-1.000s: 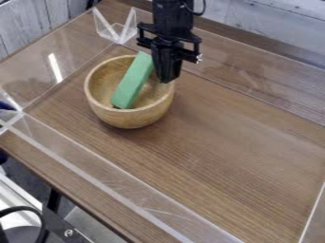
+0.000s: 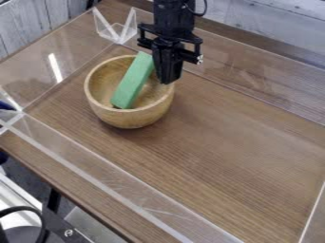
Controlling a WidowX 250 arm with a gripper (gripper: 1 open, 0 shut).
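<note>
A light wooden bowl (image 2: pixel 127 115) sits on the wooden table, left of centre in the camera view. A green oblong object (image 2: pixel 131 84) lies tilted inside it, leaning toward the back right. My black gripper (image 2: pixel 170 66) is over the bowl's back right rim, by the upper end of the green object. It appears shut, with nothing clearly held between its fingers; whether it touches the green object is hard to tell.
A clear angular plastic piece (image 2: pixel 117 28) stands at the back left. The table (image 2: pixel 216 161) is clear to the right and front. Dark cables show at the lower left corner.
My gripper has shifted very slightly. The bowl and green object look unmoved.
</note>
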